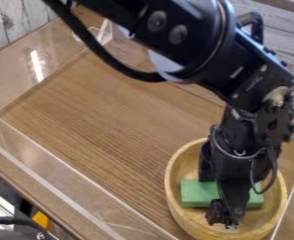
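Observation:
My black gripper [235,187] reaches down into a tan round bowl [181,212] at the lower right, open over a green rectangular block [198,192] that lies in the bowl. The gripper covers part of the block, so where the far finger sits against it cannot be told.
The wooden table [94,122] is clear to the left and middle. Clear plastic edging runs along its left and near sides. The arm hides much of the upper right, with a pale object partly visible behind it.

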